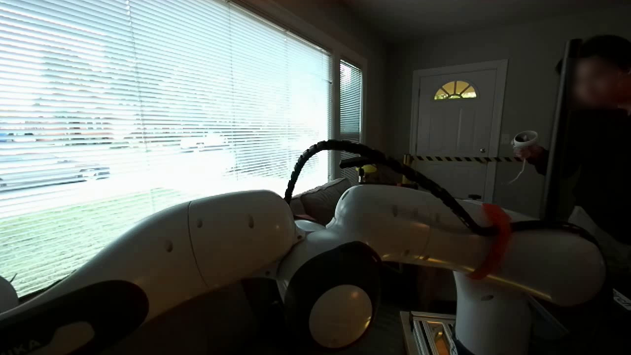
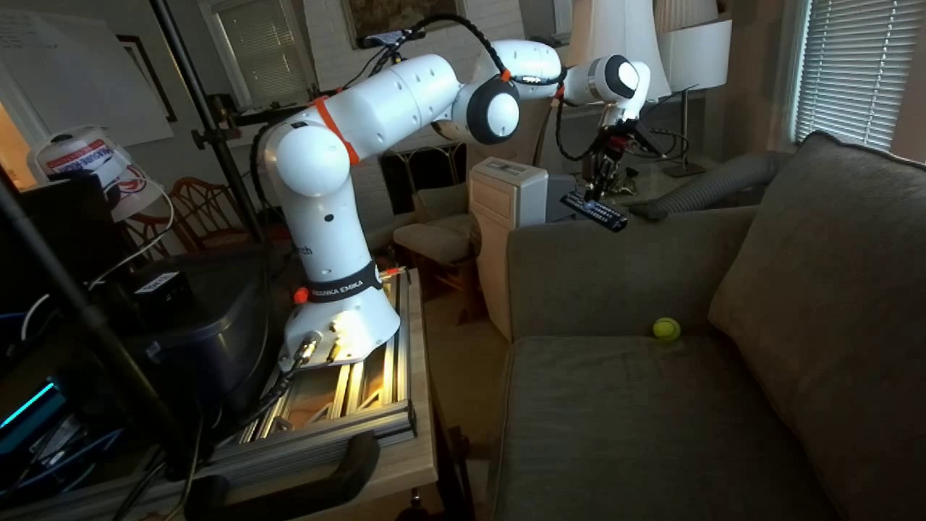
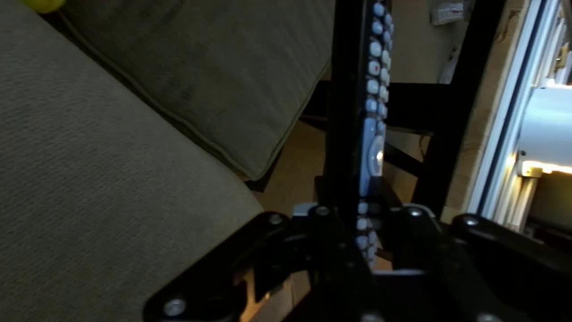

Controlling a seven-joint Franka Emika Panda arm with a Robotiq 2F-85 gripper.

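A black remote control point(image 2: 595, 211) with pale buttons hangs tilted at the tip of my gripper point(image 2: 600, 184), near the top of the sofa's far armrest. In the wrist view the remote point(image 3: 374, 107) stands nearly edge-on between my fingers and reaches far out beyond them. The gripper looks shut on it, with a dark finger against each side. Whether the remote's underside touches the armrest cannot be told. Exterior view 1 shows only the arm point(image 1: 248, 236), not the gripper.
The grey sofa's armrest point(image 2: 608, 278) lies below the gripper, and a yellow-green ball point(image 2: 666, 329) rests on the seat. A beige cabinet point(image 2: 503, 234) stands beside the armrest. Lamps point(image 2: 694, 56) and a grey hose point(image 2: 720, 187) are behind. The seat's middle is clear.
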